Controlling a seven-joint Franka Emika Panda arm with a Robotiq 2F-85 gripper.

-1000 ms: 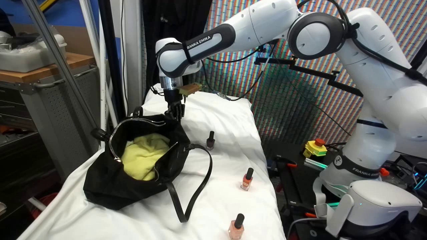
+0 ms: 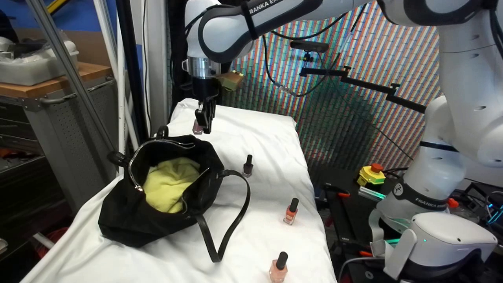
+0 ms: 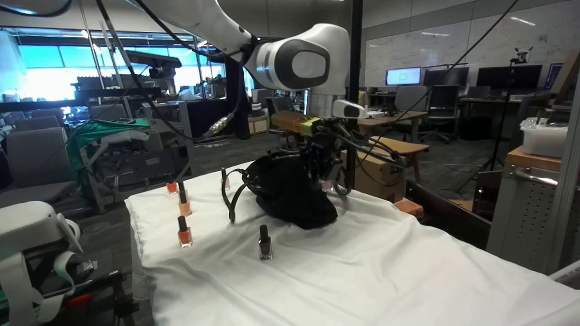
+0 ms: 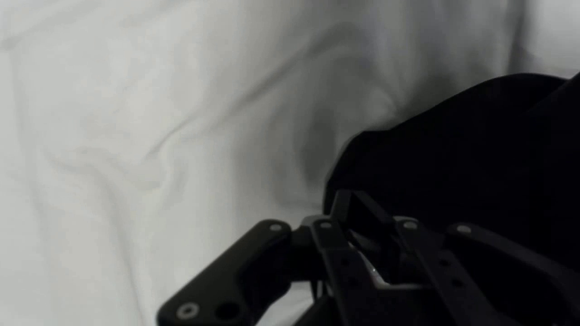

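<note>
A mauve nail polish bottle (image 2: 197, 127) hangs at the fingertips of my gripper (image 2: 205, 122), which is shut on its upper part. Both are above the white cloth, just behind the black bag (image 2: 136, 221). That bag stands with its mouth spread, a yellow-green cloth (image 2: 172, 184) inside. Seen from the second exterior side, the bottle (image 3: 327, 185) shows pinkish beside the bag's dark flank. In the wrist view my fingers cover most of the bottle, leaving a glassy glint between them, and the bag's dark side (image 4: 462, 146) lies to the right.
Other polish bottles stand upright on the cloth: a dark one (image 2: 248, 167), an orange-red one (image 2: 290, 212) and a peach one (image 2: 278, 269), with more in the second exterior view. The bag's strap (image 2: 238, 221) loops onto the cloth. Bare cloth (image 3: 380, 271) lies around them.
My gripper has risen from behind the bag, and the mauve bottle has come into sight at its fingertips. The bag and the other visible bottles have stayed put.
</note>
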